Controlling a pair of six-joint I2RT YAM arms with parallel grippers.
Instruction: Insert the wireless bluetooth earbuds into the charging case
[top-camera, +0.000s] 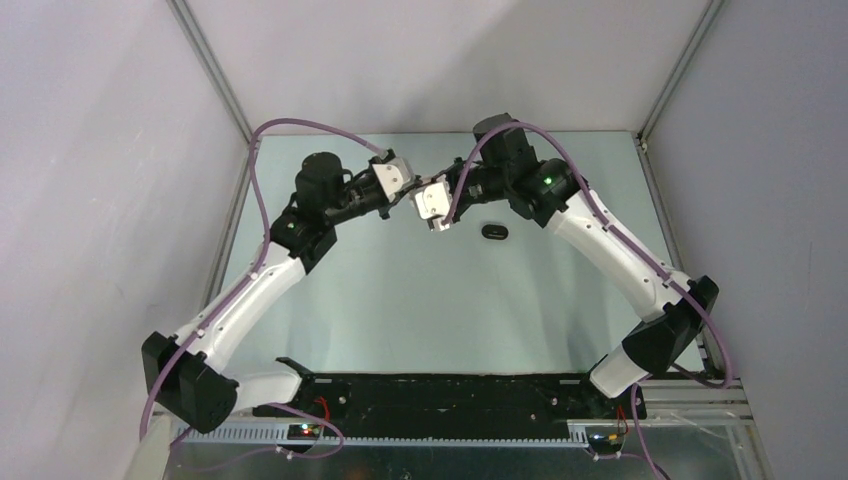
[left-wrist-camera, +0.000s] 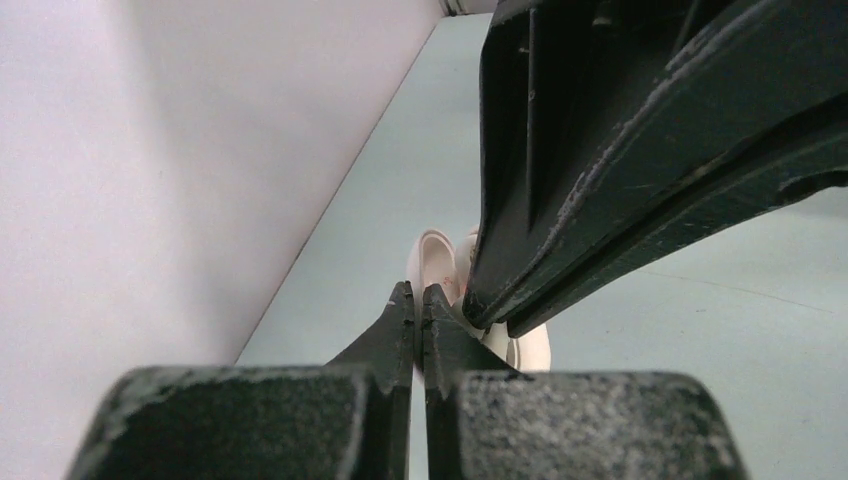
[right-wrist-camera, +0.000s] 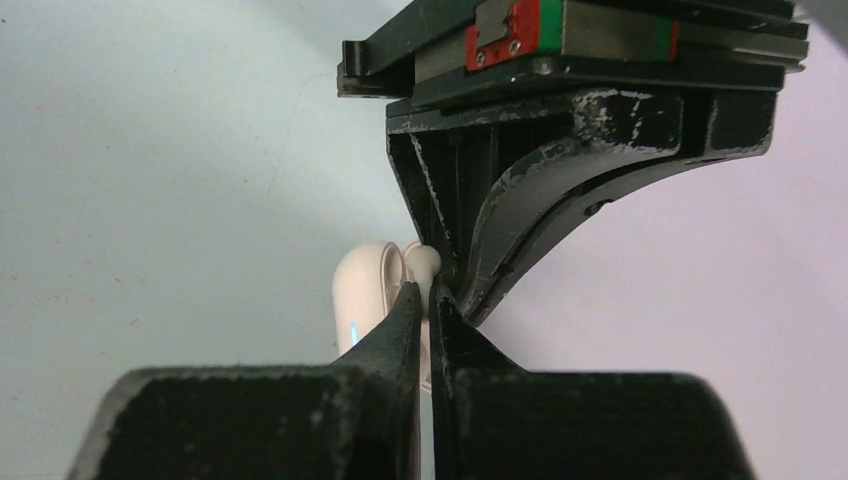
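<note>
The open white-pink charging case (right-wrist-camera: 358, 292) is up off the table between the two arms. In the left wrist view, my left gripper is shut with the case's thin wall (left-wrist-camera: 417, 262) pinched between its fingertips. A small white earbud (right-wrist-camera: 424, 262) sticks out from the tips of my right gripper, which is shut on it. That earbud is right at the case's open side, beside the inner wall. Whether it sits in a slot cannot be told, since the fingers hide the contact. From the top, both grippers' bodies hide most of the case.
A small black oval object (top-camera: 495, 231) lies on the pale table (top-camera: 430, 310), a little right of the grippers. The rest of the tabletop is clear. White walls stand behind and at both sides.
</note>
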